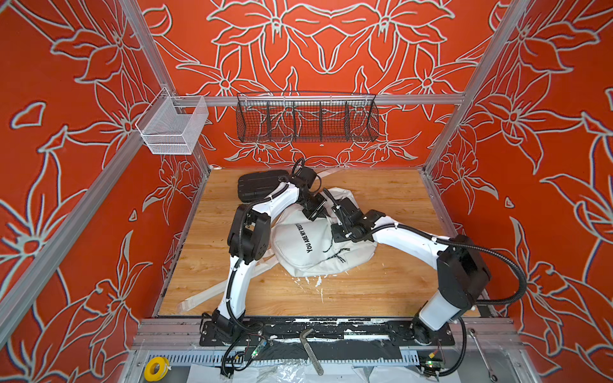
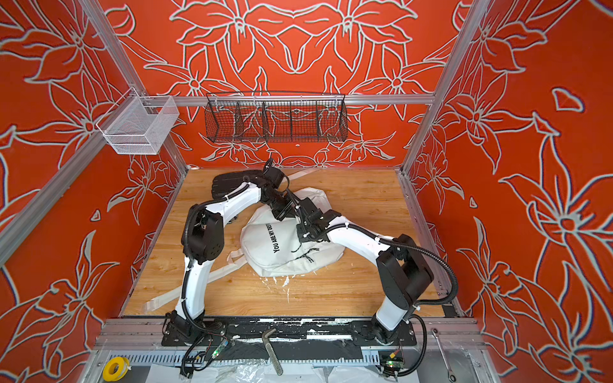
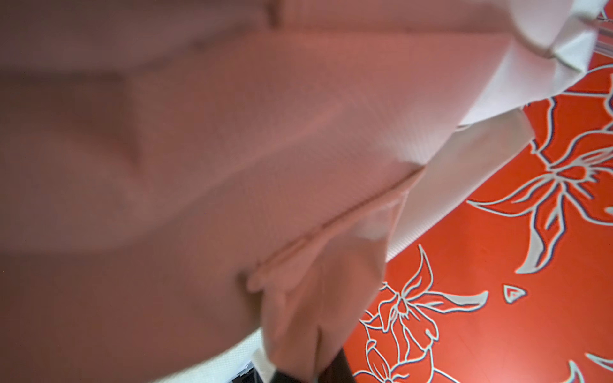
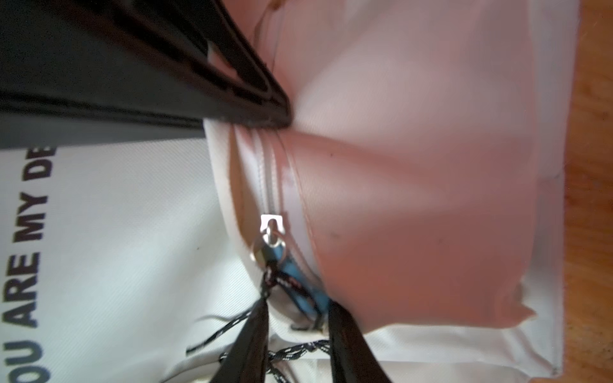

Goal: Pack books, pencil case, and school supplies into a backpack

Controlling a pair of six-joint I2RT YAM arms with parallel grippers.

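Note:
The white backpack (image 1: 300, 245) lies on the table with its printed lettering up. In the right wrist view its zipper (image 4: 268, 172) runs down to a metal slider (image 4: 271, 223) with black-and-white cords (image 4: 239, 325). Something blue (image 4: 293, 268) shows through the opening beside the slider; the rest of the inside is hidden. My left gripper (image 1: 324, 215) is shut on a fold of the bag's fabric (image 3: 297, 319) beside the zipper. My right gripper stands part open at the slider's end, its fingers (image 4: 255, 338) on either side of the cords and the lower opening.
A black ridged case (image 1: 258, 186) lies at the back left, beside the left arm. Pale straps (image 1: 217, 292) stretch over the left of the table. A black wire basket (image 1: 306, 121) and a white basket (image 1: 175, 127) hang behind. Bare wood (image 1: 402, 198) is free at right.

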